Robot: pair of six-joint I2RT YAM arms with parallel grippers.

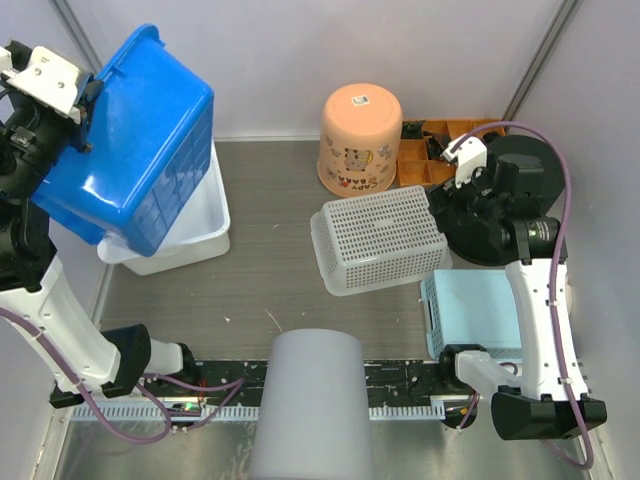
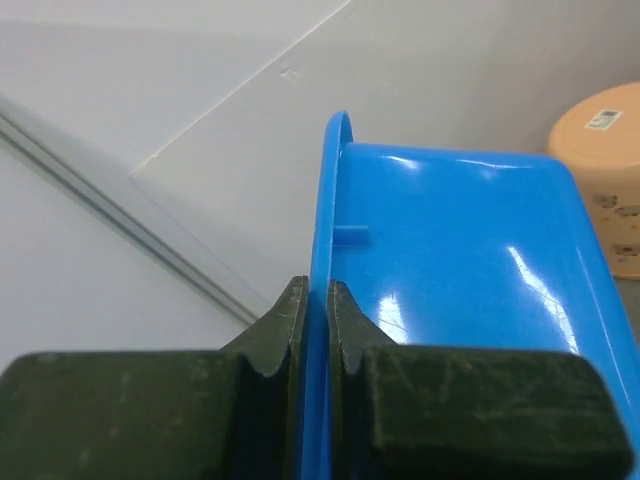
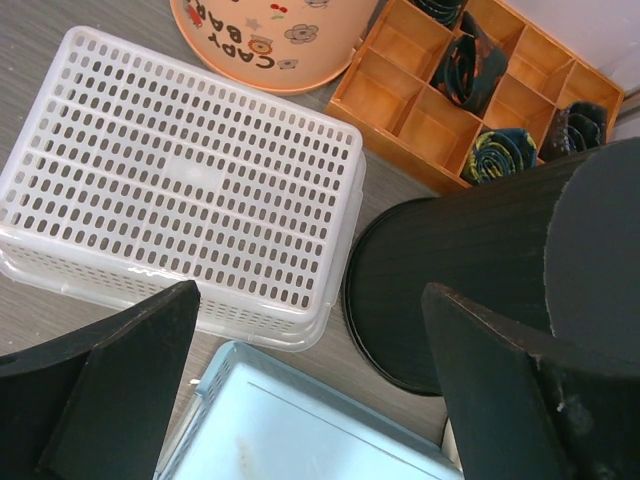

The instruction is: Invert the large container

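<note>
A blue container (image 1: 150, 140) hangs tilted in the air at the left, above a white bin (image 1: 212, 215). My left gripper is shut on its rim, one finger on either side of the blue wall. The container's smooth blue surface (image 2: 450, 240) fills the right half of the left wrist view. Over the right side of the table my right gripper stands open with nothing between its fingers, near the upside-down white perforated basket (image 3: 180, 170) and a dark green bin (image 3: 450, 270). Which container the task calls large, I cannot tell.
An upturned orange bucket (image 1: 360, 140) stands at the back beside an orange divided tray (image 1: 412, 165). A light-blue basket (image 1: 475, 310) lies front right. Bare wood shows on the centre-left table (image 1: 265, 260).
</note>
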